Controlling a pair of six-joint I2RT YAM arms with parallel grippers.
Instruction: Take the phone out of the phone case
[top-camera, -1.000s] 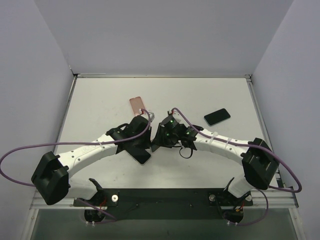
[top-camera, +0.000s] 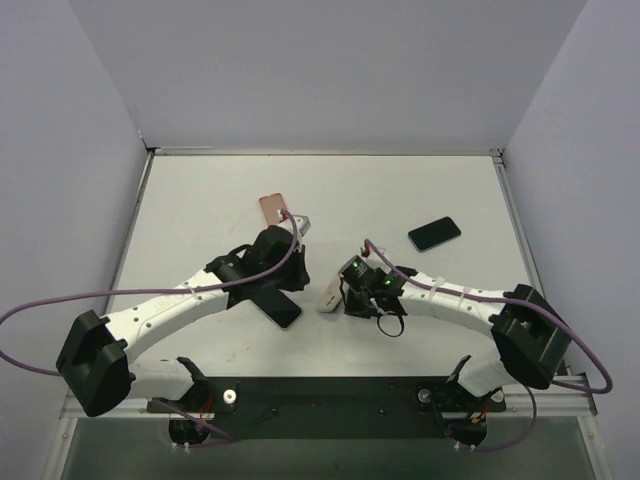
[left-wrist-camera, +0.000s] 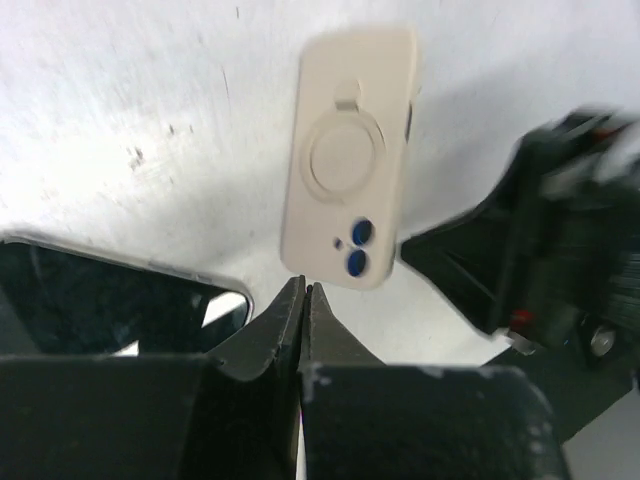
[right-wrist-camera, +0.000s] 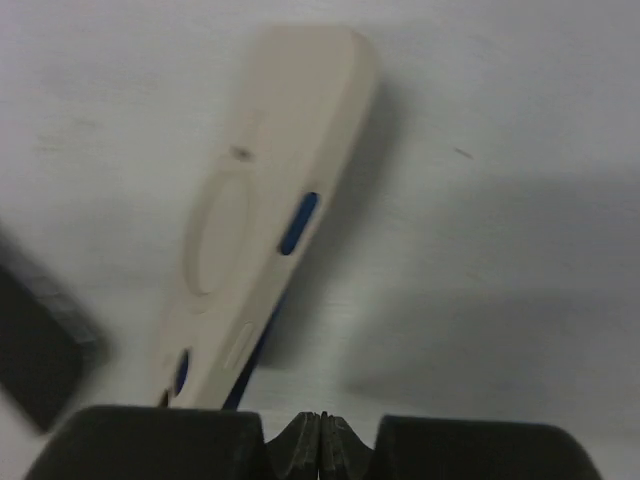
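A beige case with the phone in it is tilted, back up, its right edge raised off the table; in the left wrist view it shows camera holes, and in the right wrist view a dark strip runs along the lower side of the case. My left gripper is above and left of it, fingers together; whether anything is between them is not visible. My right gripper is at the case's right; in its own view the fingertips are at the bottom edge, their opening unclear.
A dark phone lies below the left arm, a pink one at the back, and another dark one at the right. The back of the table is clear except for the pink phone and the dark one at the right.
My right gripper has moved right and toward the front, uncovering the beige case. My left gripper has shifted slightly upward in the top view.
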